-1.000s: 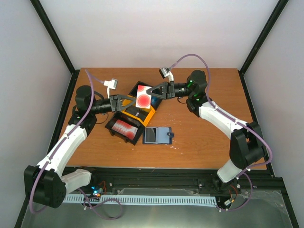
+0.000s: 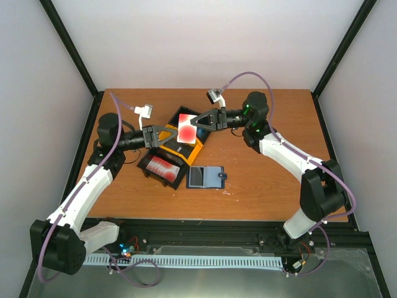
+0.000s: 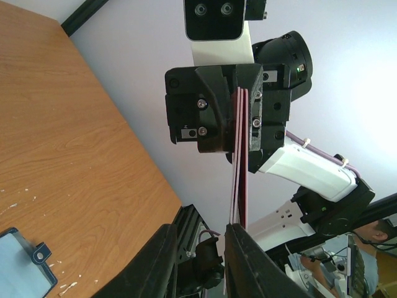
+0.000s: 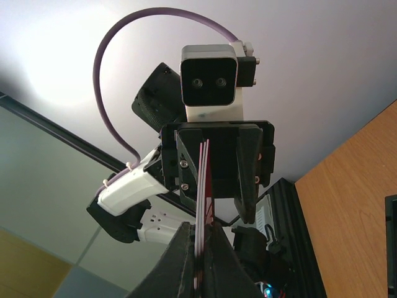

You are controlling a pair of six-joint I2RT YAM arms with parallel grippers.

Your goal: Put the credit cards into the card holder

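In the top view my right gripper (image 2: 197, 121) is shut on a few upright white-and-red cards (image 2: 187, 133), seen edge-on as thin strips (image 3: 239, 155) in the left wrist view. My left gripper (image 2: 173, 135) stands open just left of the cards, its fingertips close to their edge; in its own wrist view the cards are beside one finger. Below, the blue card holder (image 2: 212, 177) lies open on the table. More red-and-white cards (image 2: 162, 168) lie in a black box.
A black-and-orange case (image 2: 190, 151) sits beneath the grippers, behind the black box (image 2: 175, 180). The wooden table (image 2: 267, 186) is clear on the right.
The right gripper and cards are nearly still, a touch lower than a second ago.
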